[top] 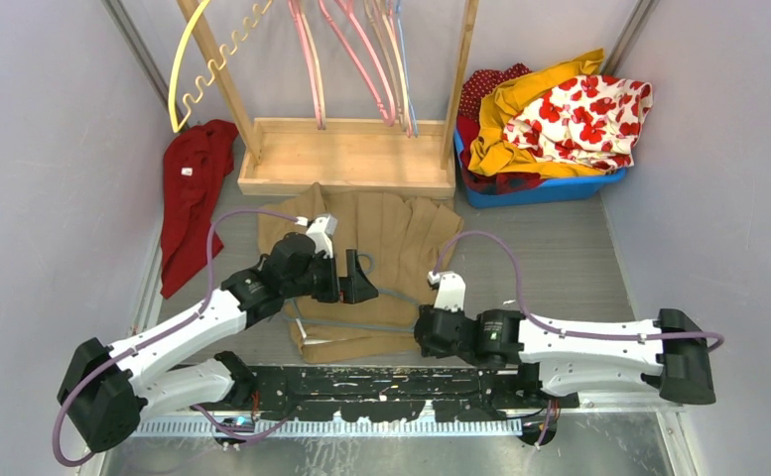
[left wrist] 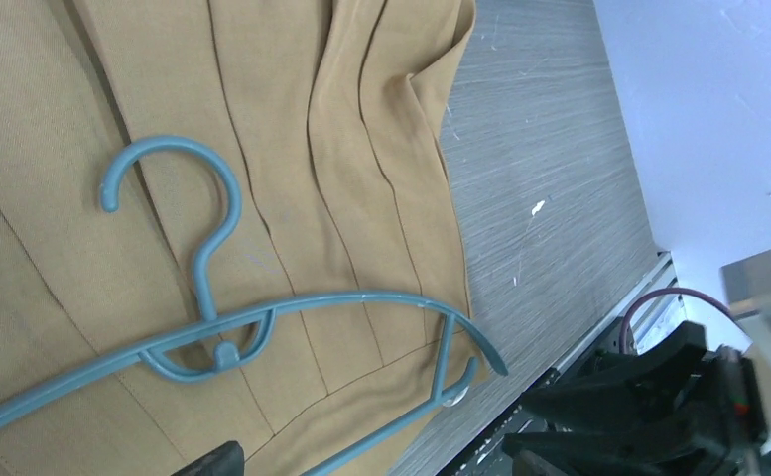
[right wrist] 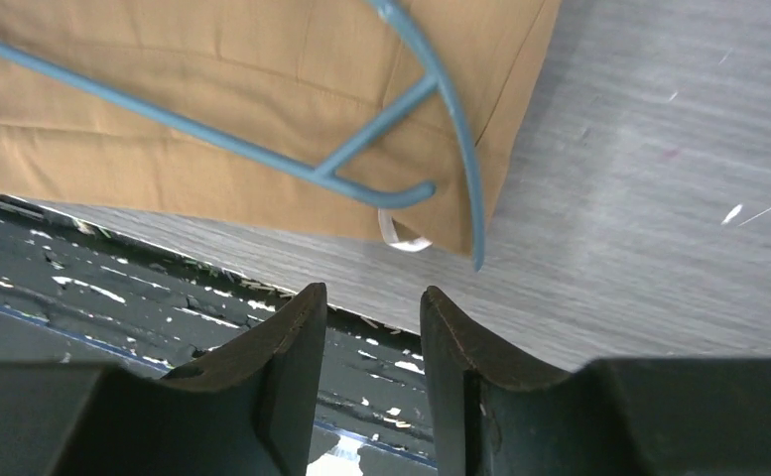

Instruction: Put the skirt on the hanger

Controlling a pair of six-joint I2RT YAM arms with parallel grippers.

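A tan skirt [top: 391, 223] lies spread on the grey floor between the arms. On top of it rests a blue-grey hanger [left wrist: 217, 327], its hook lying over the cloth. In the right wrist view the end of the hanger [right wrist: 465, 149] reaches just past the skirt's corner [right wrist: 520, 109], where a small white loop [right wrist: 399, 238] pokes out. My left gripper [top: 356, 278] is open above the middle of the skirt, with nothing between its fingers. My right gripper stands partly open and empty, short of that corner and the loop.
A wooden rack base [top: 346, 185] with hangers above it stands behind the skirt. The blue basket [top: 530, 195] of clothes is at the back right, a dark red garment [top: 191, 208] at the left. Bare floor [top: 550, 258] lies right of the skirt.
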